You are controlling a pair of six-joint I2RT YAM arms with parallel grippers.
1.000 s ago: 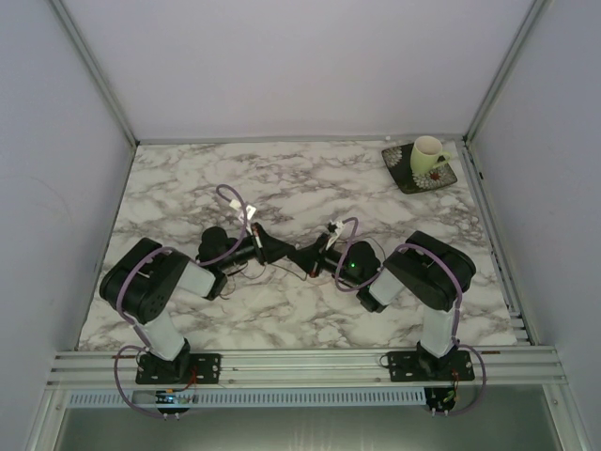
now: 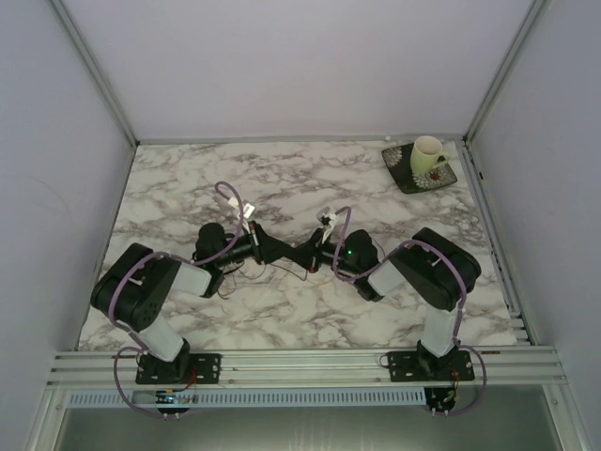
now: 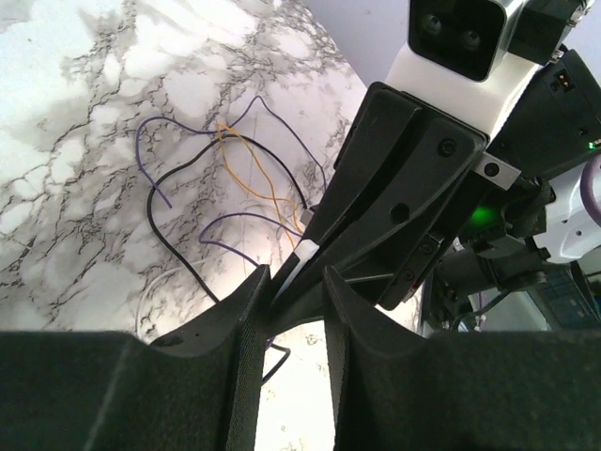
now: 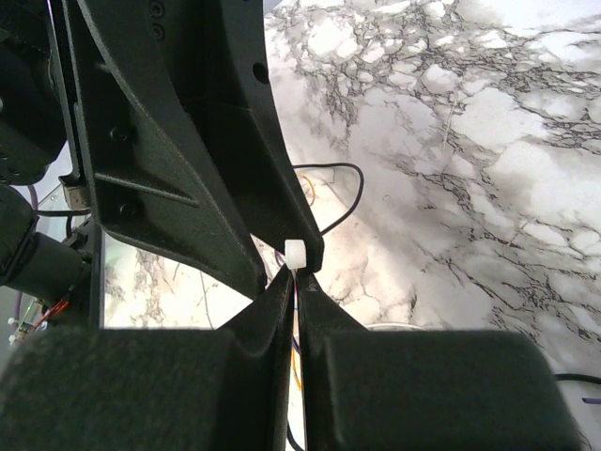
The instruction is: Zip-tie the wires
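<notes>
Black, purple and orange wires point(image 3: 225, 132) lie loosely on the marble table, passing beneath both grippers. A small white zip tie point(image 4: 296, 254) shows at the tip of my right gripper, which is shut with the tie's thin strip between its fingers. From the left wrist view, the zip tie point(image 3: 306, 250) is a short white piece along the right gripper's fingers. My left gripper faces it tip to tip, partly open, a gap between its fingers. Whether the left fingers touch the tie, I cannot tell.
At the back right stands a light green mug point(image 2: 425, 156) on a dark patterned mat point(image 2: 404, 173). Behind the grippers the marble table point(image 2: 310, 174) is bare. Walls close in the sides and the back.
Over the last second my right gripper has shifted and turned slightly. The left arm swung a little outward and partly back; the gripper tips stay close together near the middle.
</notes>
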